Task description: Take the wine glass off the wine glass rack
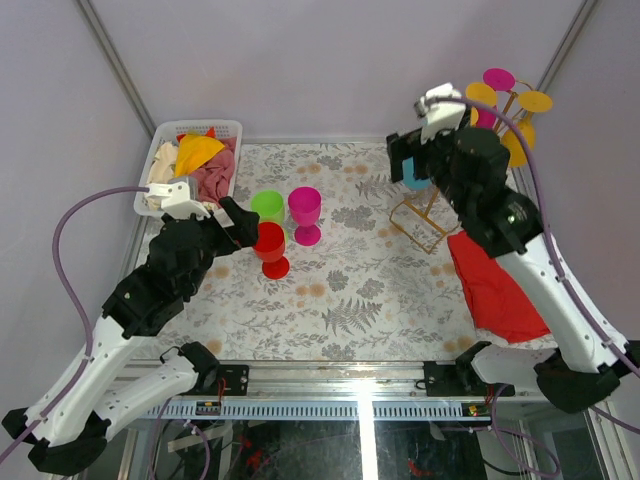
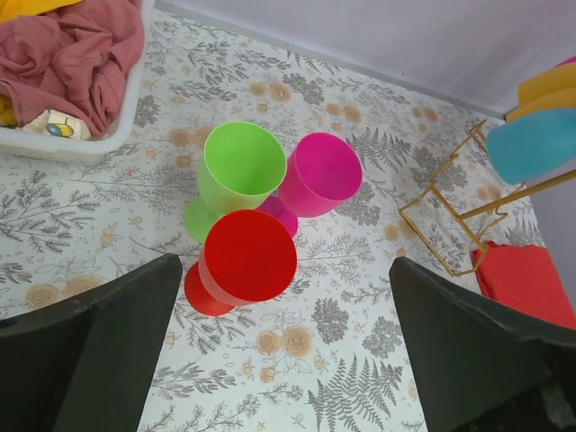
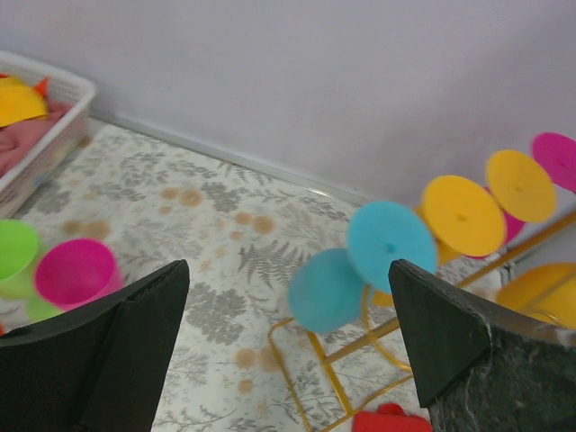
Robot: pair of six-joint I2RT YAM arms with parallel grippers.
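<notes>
The red wine glass (image 1: 270,240) stands upright on the table, close to the green glass (image 2: 239,166) and the pink glass (image 2: 324,175), which are upright too. My left gripper is open above and on the near side of the red glass, its fingers apart and holding nothing. On the gold rack (image 1: 418,222) the blue glass (image 3: 326,290) hangs bowl down. Facing that glass, my right gripper is open and empty. In the top view the right arm hides much of the rack.
More glasses hang on the rack, including a yellow one (image 3: 464,216). A white basket (image 1: 228,128) of cloths sits at the back left. A red cloth (image 1: 490,290) lies on the right. The table's front middle is clear.
</notes>
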